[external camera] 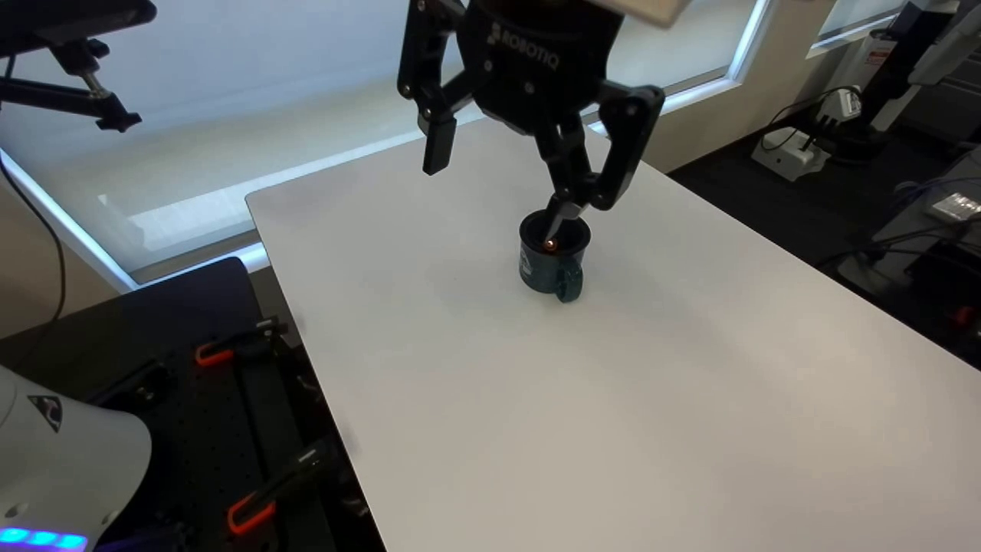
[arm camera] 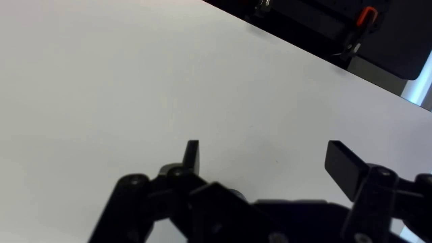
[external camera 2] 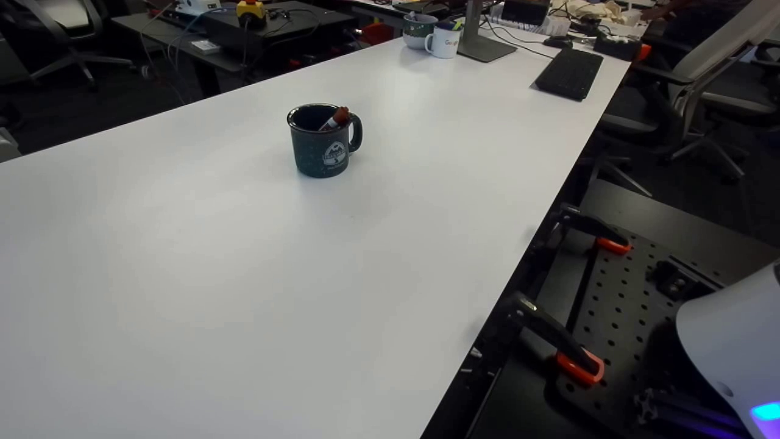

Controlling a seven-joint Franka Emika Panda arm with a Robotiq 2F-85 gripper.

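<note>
A dark green mug (external camera: 542, 270) stands upright on the white table, its handle toward the near side in exterior view 1. In exterior view 2 the same mug (external camera 2: 310, 155) shows a white logo, and a marker (external camera 2: 338, 118) with a reddish-brown cap leans inside it. My gripper (external camera: 497, 193) is open, its fingers wide apart with nothing between them. In exterior view 1 one finger overlaps the mug's opening; whether they touch cannot be told. The wrist view shows my gripper over bare table, with only a sliver of dark rim (arm camera: 238, 193) behind its linkage.
Most of the white table (external camera: 644, 414) is bare. At its far end in exterior view 2 stand a white mug (external camera 2: 444, 42), a speckled pot (external camera 2: 418, 30), a monitor stand (external camera 2: 484, 48) and a keyboard (external camera 2: 570, 73). Orange-tipped clamps (external camera 2: 581, 367) sit beside the table's edge.
</note>
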